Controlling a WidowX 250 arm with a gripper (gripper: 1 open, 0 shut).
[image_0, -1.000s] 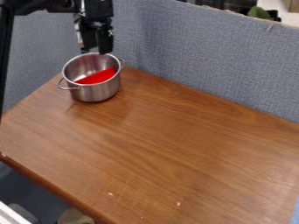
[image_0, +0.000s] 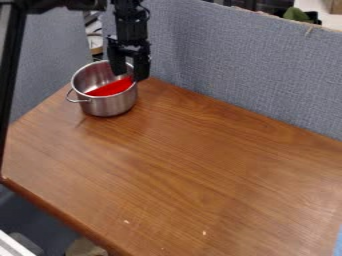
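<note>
A steel pot (image_0: 103, 103) with side handles stands at the back left of the wooden table (image_0: 187, 180), a red object (image_0: 110, 87) lying inside it. My black gripper (image_0: 130, 72) hangs from above over the pot's back right rim, its fingers open and reaching down to about rim height. Whether it touches the pot cannot be told.
Grey padded walls (image_0: 241, 70) border the table at the back and left. The middle and right of the table are bare.
My gripper has come down toward the pot's back right rim and moved slightly right. The pot looks unmoved.
</note>
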